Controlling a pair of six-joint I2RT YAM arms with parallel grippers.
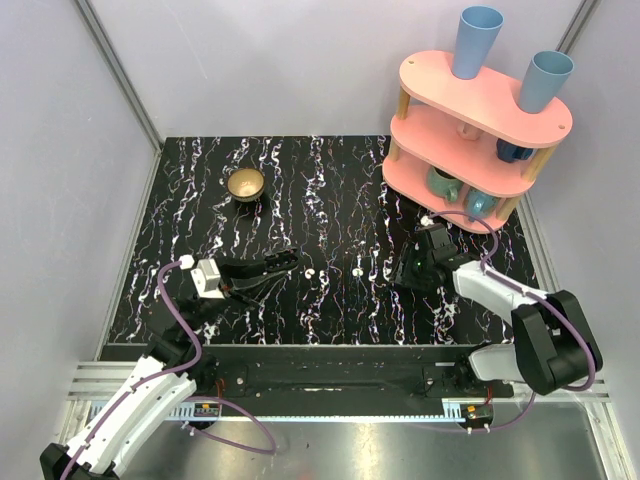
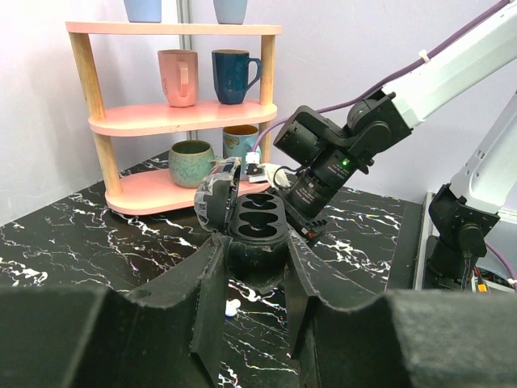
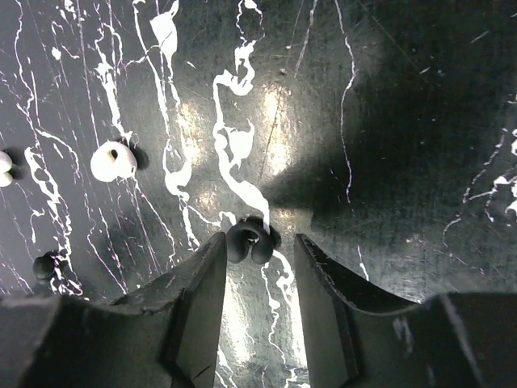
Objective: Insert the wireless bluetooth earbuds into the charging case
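My left gripper is shut on the black charging case [image 2: 258,218], which is held up off the table with its clear lid raised and its round slots facing up. The slots in view look empty. In the right wrist view, a black earbud [image 3: 250,241] lies on the dark marbled table, framed by my right gripper. The right fingers stand part open, a finger to each side of that earbud; contact cannot be made out. Farther left lie a white earbud [image 3: 113,162], another white piece [image 3: 4,168] cut by the frame edge, and a second black piece [image 3: 44,267].
A pink three-tier shelf [image 1: 437,127] with cups and mugs stands at the back right, close behind the right arm. A brown bowl [image 1: 246,184] sits at the back left. Between the arms the table is open apart from the small earbuds.
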